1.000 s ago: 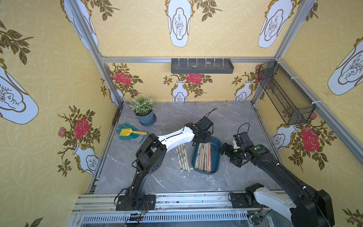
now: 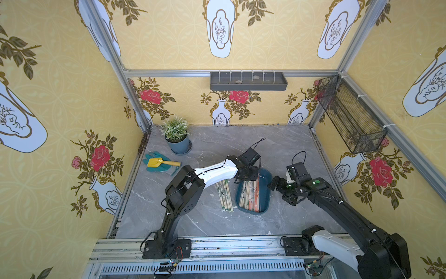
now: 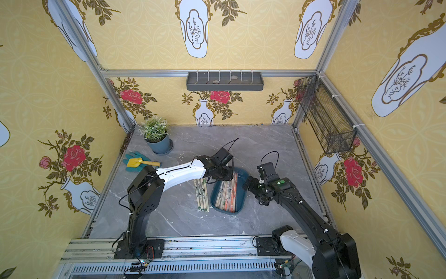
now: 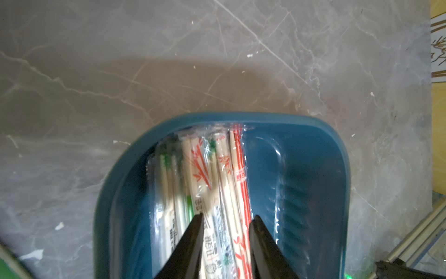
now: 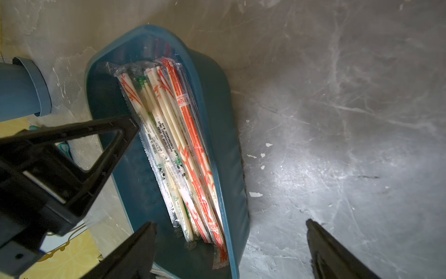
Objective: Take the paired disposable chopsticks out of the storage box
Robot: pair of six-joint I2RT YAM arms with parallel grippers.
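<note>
The blue storage box (image 2: 266,179) stands near the middle of the table. Paired chopsticks (image 5: 178,144) in clear wrappers, some printed red, fill its left part in the top views. Over the box's far end, my left gripper is open above the packets; its fingers (image 4: 191,241) appear clear of them, though the exact height cannot be told. In the right wrist view part of the left gripper reaches over the box wall. My right gripper is open beside the box's right side, nothing between its fingers.
Several wrapped chopsticks (image 2: 224,196) lie on the table left of the box. A potted plant (image 2: 176,134) and a yellow shovel (image 2: 160,162) on a teal glove are farther left. Bare table lies behind the right arm.
My left gripper has shifted toward the table's front and slightly left over the box. The right arm, box and chopsticks look unmoved.
</note>
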